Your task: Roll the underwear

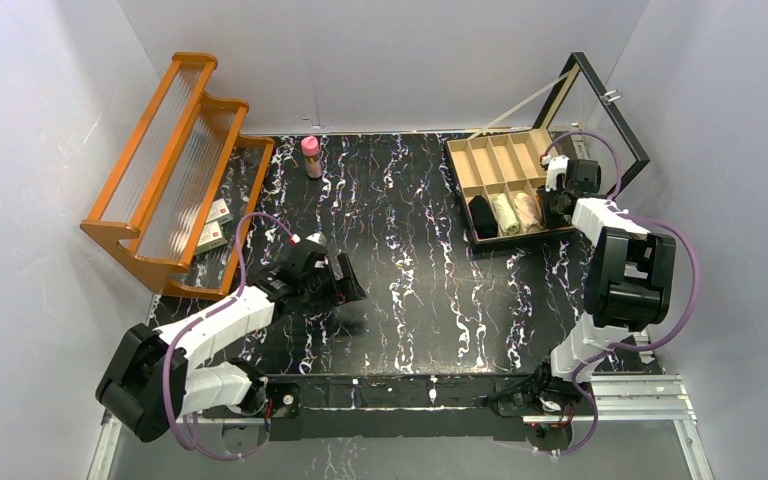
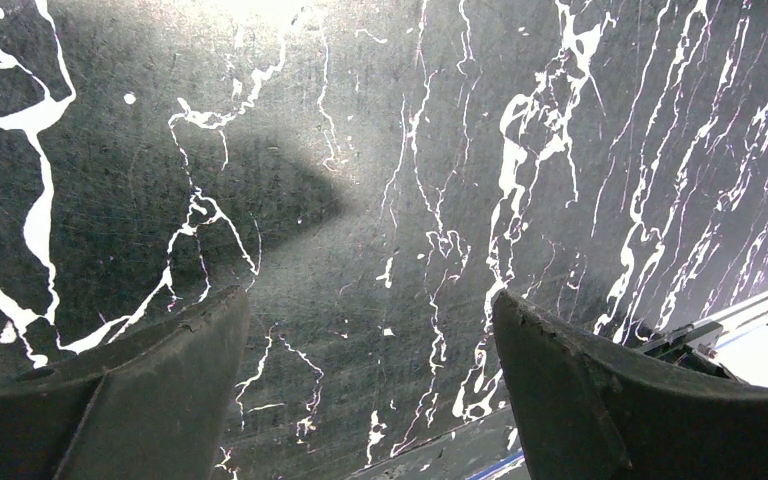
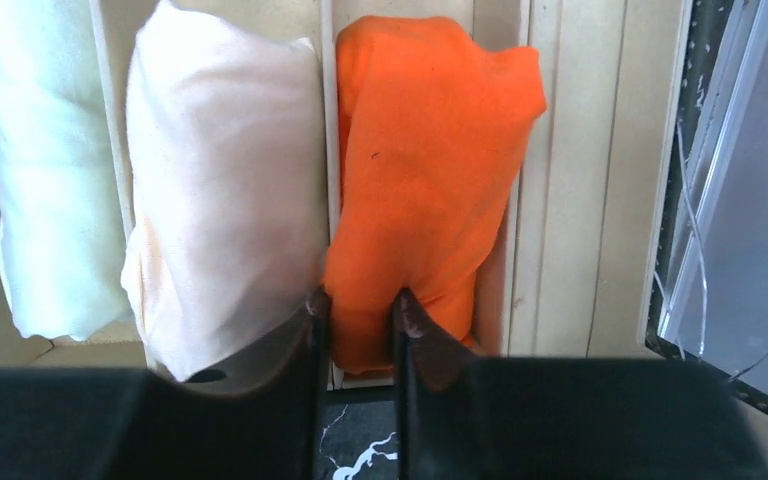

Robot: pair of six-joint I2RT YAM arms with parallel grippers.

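In the right wrist view, the orange underwear (image 3: pixel 430 150) lies as a bundle in the box's right-hand front compartment. My right gripper is at the near end of this bundle, its fingers a small gap apart with orange cloth visible in the gap. Whether they pinch the cloth cannot be told. From above, this gripper and its arm hide most of the bundle. My left gripper (image 1: pixel 352 280) hovers over the bare marble tabletop (image 1: pixel 410 330), its fingers (image 2: pixel 150 390) wide apart and nothing between them.
The divided box (image 1: pixel 475 242) also holds a pinkish roll (image 3: pixel 230 170), a pale green roll (image 3: pixel 45 150) and a black one (image 1: pixel 481 216); its back compartments look empty. Its lid (image 1: pixel 615 115) stands raised. A wooden shelf (image 1: pixel 140 240) and pink-capped bottle (image 1: pixel 311 157) stand left. The table's middle is clear.
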